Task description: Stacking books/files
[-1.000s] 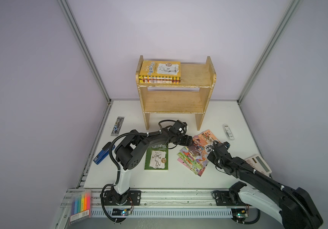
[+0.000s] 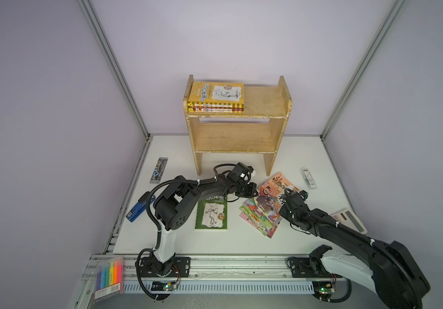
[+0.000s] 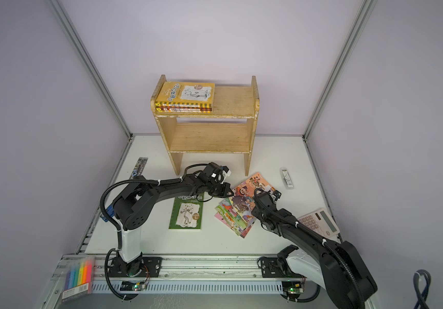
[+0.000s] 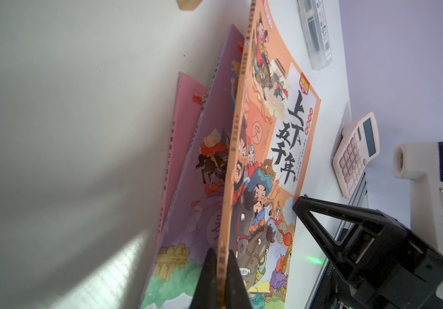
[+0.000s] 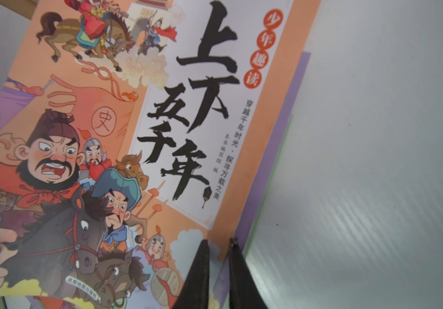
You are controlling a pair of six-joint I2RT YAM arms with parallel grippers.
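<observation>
An orange comic-cover book (image 2: 278,181) lies askew over a purple-and-green book (image 4: 188,216) and a pink one (image 4: 184,105), right of the table's middle. Its spine runs between the fingers of my left gripper, which is shut on it. At the opposite long edge, my right gripper is shut on the same book. That edge seems slightly raised off the purple book, though the gap is hard to judge. A green book (image 2: 211,216) rests flat under my left arm. Yellow books (image 2: 216,93) are stacked on the wooden shelf's (image 2: 236,139) upper board, at its left.
The shelf's lower board is bare, as is its upper right half. A clear plastic case with a white label (image 2: 308,177) and a pale calculator (image 2: 349,221) lie on the right. On the left are a blue stapler (image 2: 140,206) and a thin packet (image 2: 158,170).
The orange book has shifted slightly toward the shelf, and its far edge appears a little higher. My right gripper has moved slightly left and back; the left one has shifted only a little.
</observation>
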